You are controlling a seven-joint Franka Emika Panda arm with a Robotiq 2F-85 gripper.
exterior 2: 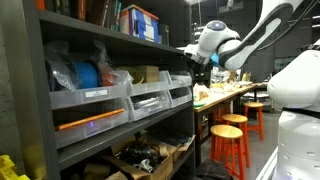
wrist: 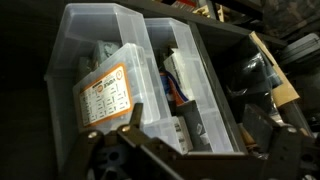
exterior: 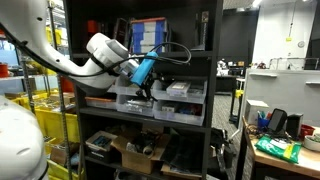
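Note:
My gripper (exterior: 148,86) hangs in front of the shelf's row of clear plastic bins, pointing down near the middle bin (exterior: 134,104). In the wrist view the gripper is open, its dark fingers wide apart at the lower left and right. Between and beyond them lie two clear bins. One holds a translucent box with an orange and white label (wrist: 104,95); the other bin (wrist: 190,75) holds small boxes and packets. Nothing is held between the fingers. Whether the fingertips touch a bin cannot be told.
Dark shelf boards run above and below the bins, with a blue-and-white box with an orange lid on the upper one. A cardboard box (exterior: 136,158) sits on the lower shelf. To the right stands a wooden table (exterior: 285,158) with tools; stools (exterior 2: 228,140) stand on the floor.

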